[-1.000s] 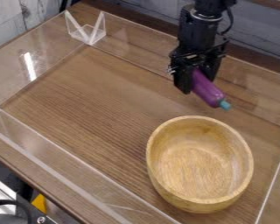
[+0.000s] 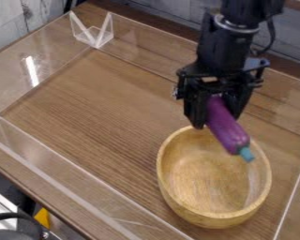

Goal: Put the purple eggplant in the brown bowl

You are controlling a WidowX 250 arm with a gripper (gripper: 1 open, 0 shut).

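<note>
The purple eggplant (image 2: 225,129), with its teal stem end pointing down and to the right, hangs tilted from my gripper (image 2: 216,98). My black fingers are shut on its upper end, which they partly hide. Below it stands the brown bowl (image 2: 178,192), a light tan round bowl that looks empty. In the camera view the eggplant's lower part overlaps the bowl's far rim and interior. How high it hangs above the bowl I cannot tell.
A clear acrylic V-shaped piece (image 2: 93,33) stands at the far left. The wooden table (image 2: 83,117) is clear across its left and middle. Dark cables and a fixture (image 2: 18,225) lie at the near left corner, off the table.
My gripper, holding the eggplant, came toward the camera until the eggplant overlapped the bowl. The bowl has stayed in place.
</note>
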